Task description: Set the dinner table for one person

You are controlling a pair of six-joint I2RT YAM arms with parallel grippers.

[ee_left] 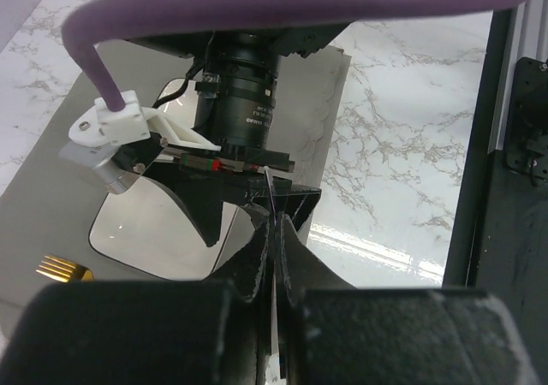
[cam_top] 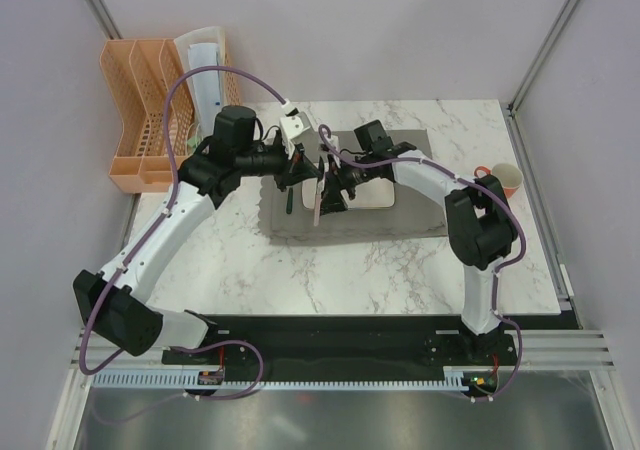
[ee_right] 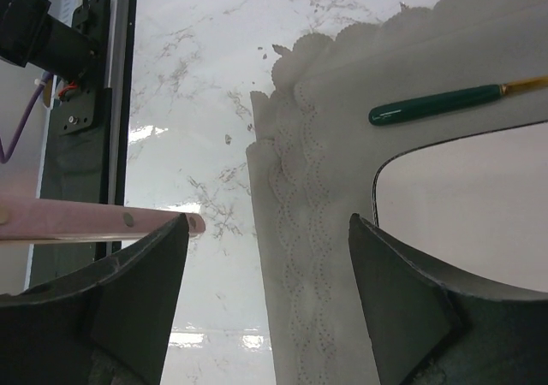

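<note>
My left gripper is shut on a thin utensil (cam_top: pixel 317 205) with a pink handle, held above the placemat near the plate's left side. In the left wrist view only a thin sliver of it shows at the fingertips. My right gripper is open; the end of the pink handle (ee_right: pixel 103 221) reaches just past one finger into its gap. Beneath lies a white plate (ee_right: pixel 471 201) with a dark rim, on a grey placemat (cam_top: pixel 420 225). Left of the plate rests a fork with a green handle (ee_right: pixel 437 105) and golden tines (ee_left: pixel 64 269).
An orange rack (cam_top: pixel 130 120) with white dishes (cam_top: pixel 205 85) stands at the back left. An orange cup (cam_top: pixel 507 177) sits at the right edge, beside my right arm. The marble table front (cam_top: pixel 300 280) is clear.
</note>
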